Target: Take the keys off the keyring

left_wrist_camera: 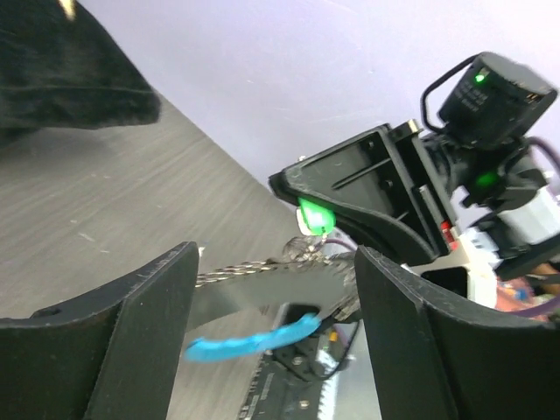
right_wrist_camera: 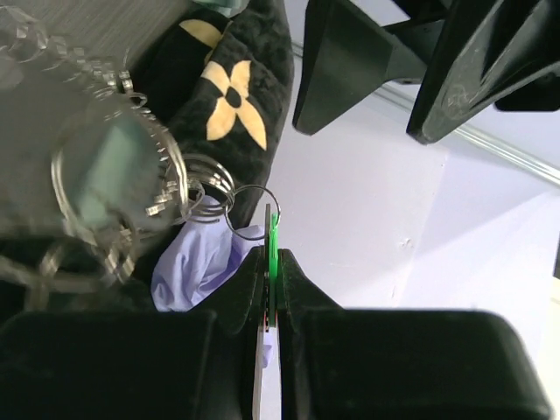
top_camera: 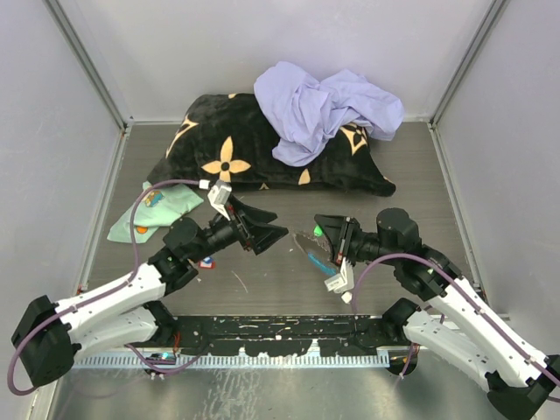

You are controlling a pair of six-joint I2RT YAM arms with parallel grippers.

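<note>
My right gripper is shut on a green key, seen edge-on between its fingertips in the right wrist view. A thin wire ring at the key's end links to the keyring's metal coils, which are blurred up close. From the green key head, the keyring hangs with its coiled wire edge and a blue part. Facing it from the left, my left gripper stands open, apart from the key. The keyring shows in the gap between its fingers in the left wrist view.
Behind the arms lie a dark cushion and a lilac cloth. A green cloth is at the left, with a small red-and-blue object near the left arm. Grey floor between the arms is mostly clear.
</note>
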